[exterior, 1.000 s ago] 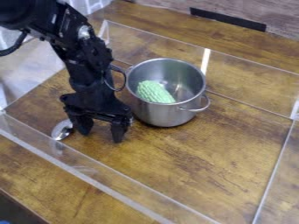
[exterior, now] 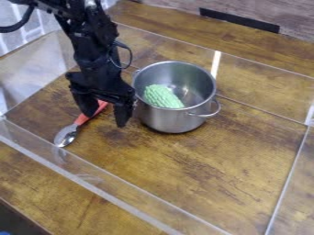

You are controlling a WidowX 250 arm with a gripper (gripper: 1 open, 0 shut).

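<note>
My black gripper (exterior: 101, 108) hangs low at the left of the camera view, its fingers open, over a spoon with a red handle (exterior: 88, 117) and a metal head (exterior: 65, 137). Whether anything touches the spoon is hard to tell. Just right of the gripper stands a steel pot (exterior: 178, 117) with a side handle, holding a green textured object (exterior: 162, 95).
The wooden tabletop (exterior: 233, 174) is clear to the right and in front. Clear panels or strips run along its edges. A dark slot (exterior: 240, 15) is at the back.
The gripper has moved up and back in the view, away from the front, uncovering more of the spoon. The pot and green object have not moved.
</note>
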